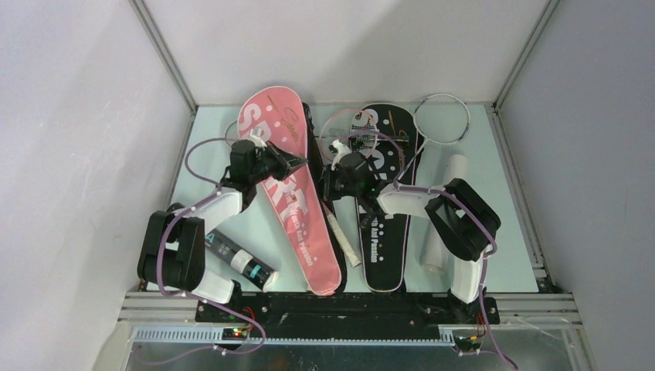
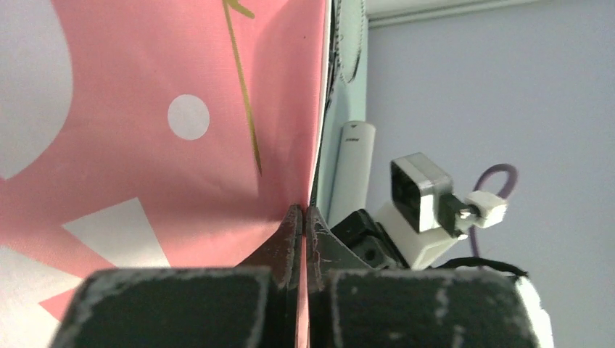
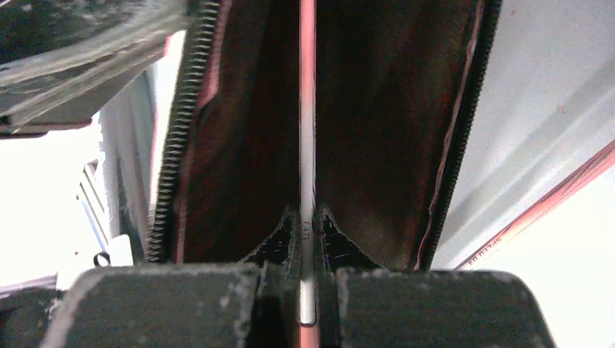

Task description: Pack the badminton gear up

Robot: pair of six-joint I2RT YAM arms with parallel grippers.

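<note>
The pink racket bag (image 1: pixel 297 224) lies open along its right side, showing a black interior (image 3: pixel 370 116). My left gripper is shut at the edge of its pink flap (image 2: pixel 181 181), which shows between or just behind the fingertips. My right gripper is shut on a racket shaft (image 3: pixel 307 109), pink and white, held against the bag's dark opening. The racket's pale handle (image 1: pixel 344 238) lies between the bags; its head is hidden. The black bag (image 1: pixel 382 263) lies to the right, with a pink-framed racket (image 1: pixel 332 116) over its top.
A white-framed racket (image 1: pixel 441 143) lies at the back right. A white tube (image 1: pixel 434 255) runs along the right. A black shuttle tube (image 1: pixel 243 259) lies at the front left. Bare table shows at the far right.
</note>
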